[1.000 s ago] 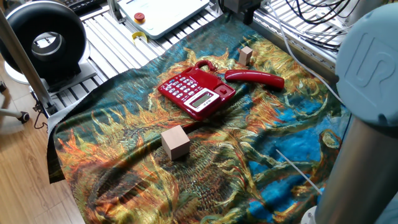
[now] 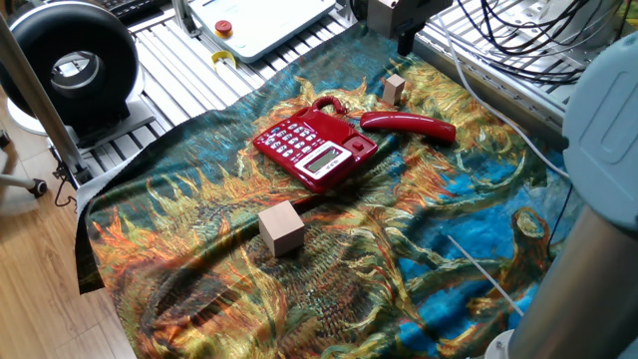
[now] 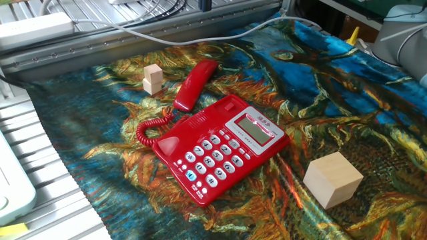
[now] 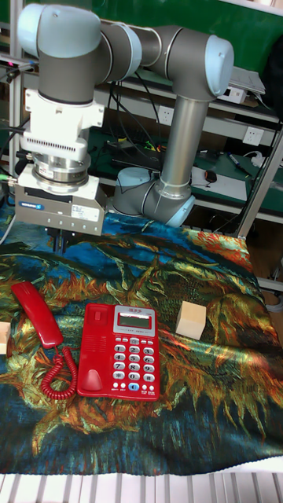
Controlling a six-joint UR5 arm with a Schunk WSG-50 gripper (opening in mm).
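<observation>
A red desk phone [image 3: 217, 150] lies on the patterned cloth with its keypad and display facing up. Its red handset [image 3: 196, 85] is off the cradle, resting on the cloth beside the base, with the coiled cord [image 3: 152, 129] between them. My gripper [image 4: 60, 243] hangs above the cloth, beyond the handset in exterior view 3. Its grey body and dark, narrow fingers show at the top edge of exterior view 1, clear of the phone and handset. Nothing shows held; whether the fingers are apart is too small to tell.
A larger wooden block [image 2: 281, 228] sits on the cloth near the phone's display end. Two small wooden cubes [image 3: 153, 79] are stacked near the handset. A white cable [image 3: 193, 43] runs along the table's metal edge. Open cloth [image 2: 199, 279] lies around the larger block.
The gripper has come lower and slightly right in exterior view 1, and the arm's light blue joint has shifted right. Phone, handset and blocks have stayed where they were.
</observation>
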